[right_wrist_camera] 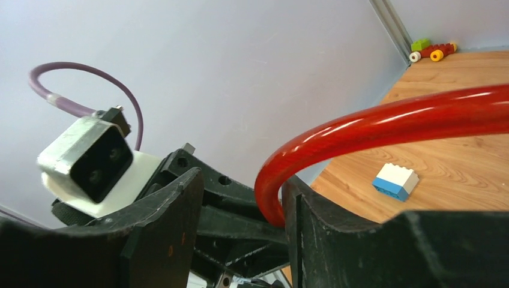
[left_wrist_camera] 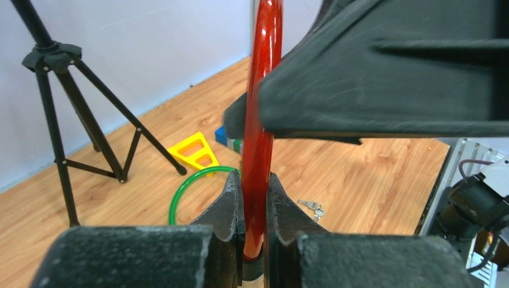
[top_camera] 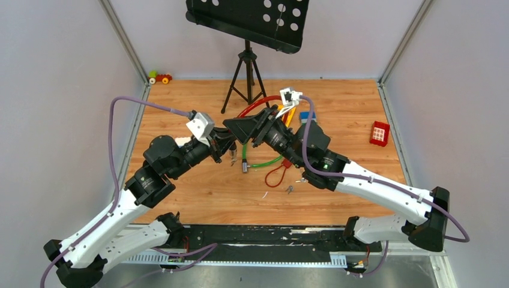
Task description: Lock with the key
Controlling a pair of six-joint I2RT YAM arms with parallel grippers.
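The red cable lock point(left_wrist_camera: 259, 150) stands upright between the fingers of my left gripper, which is shut on it just above its dark end. Around the cable, higher up, reaches my right gripper, its fingers apart; the red cable point(right_wrist_camera: 384, 127) bends down close beside one finger point(right_wrist_camera: 306, 222). In the top view both grippers nearly meet, and a metal lock body point(top_camera: 233, 153) with what looks like a key hangs under the left one. On the table lie the green cable lock point(top_camera: 264, 164) and loose keys point(top_camera: 290, 189).
A black stand point(top_camera: 248, 66) rises at the back. A red key fob loop point(top_camera: 276, 177), yellow piece point(left_wrist_camera: 195, 151), white-and-blue brick point(right_wrist_camera: 396, 181), red block point(top_camera: 379, 133) and toy car point(top_camera: 159, 78) lie around. The table's front is mostly clear.
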